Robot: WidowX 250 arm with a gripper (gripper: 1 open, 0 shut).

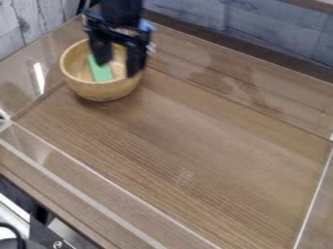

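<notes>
My gripper [124,44], dark and blurred by motion, hangs over the back right of a tan round bowl [111,88] in the upper left of the camera view, and it is open. A green object [97,66] sits inside the bowl near its middle, partly hidden near the gripper. Whether the fingertips touch it, I cannot tell.
The wooden table [208,156] is clear across the middle, right and front. Pale edges and walls border it at the left and back right, with some dark cables at the lower left corner.
</notes>
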